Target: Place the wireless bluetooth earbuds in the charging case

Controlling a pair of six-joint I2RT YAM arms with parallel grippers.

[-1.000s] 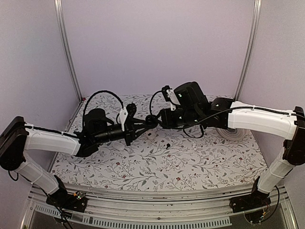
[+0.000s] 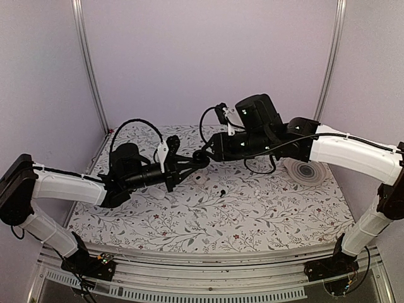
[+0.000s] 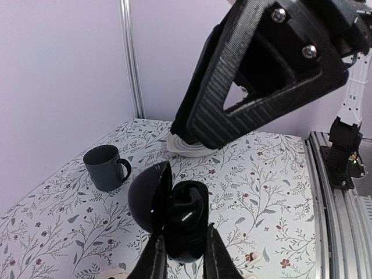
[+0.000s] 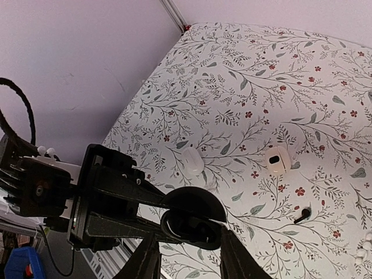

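Note:
A black charging case [image 2: 201, 159] with its lid raised is held in my left gripper, shut on it, above the middle of the table; in the left wrist view the case [image 3: 186, 215] shows upright between the fingers. My right gripper is right over the case [image 4: 195, 206], fingers apart at its near side; whether it holds an earbud cannot be seen. In the right wrist view a small black piece [image 4: 305, 214], perhaps an earbud, lies on the table, with a pale pink case [image 4: 278, 160] and a white case [image 4: 192, 160] farther back.
A dark mug [image 3: 103, 168] and a pale round coaster or plate [image 2: 305, 172] stand on the floral table [image 2: 208, 227]. Small white pieces [image 4: 366, 249] lie at the right. The front of the table is clear.
My right arm has risen slightly and shifted right, its gripper staying close to the case. My left arm and the held case look unmoved.

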